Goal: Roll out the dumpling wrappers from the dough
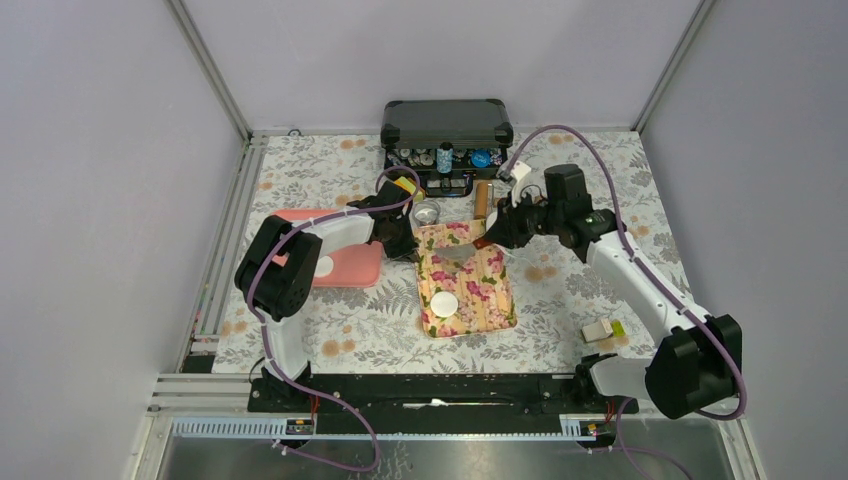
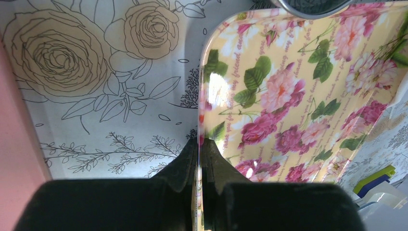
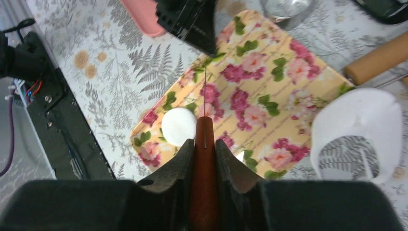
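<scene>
A flat white dough round [image 1: 444, 304] lies on the lower left part of the floral board [image 1: 490, 310]; the right wrist view also has this dough round [image 3: 179, 126]. My left gripper is shut on the board's left edge. Over the board's upper right side, my right gripper [image 1: 494, 236] is shut on the brown handle [image 3: 206, 192] of a scraper. The scraper's metal blade [image 1: 455, 256] extends left above the board, apart from the dough round, and is nearly edge-on in the right wrist view.
Left of the board is a pink tray [image 1: 350, 275] holding a white round [image 1: 323, 267]. Beyond the board stand a glass bowl [image 1: 426, 213], a wooden rolling pin [image 1: 482, 199] and a black case [image 1: 446, 124]. A white dish [image 3: 332, 118] lies to the right.
</scene>
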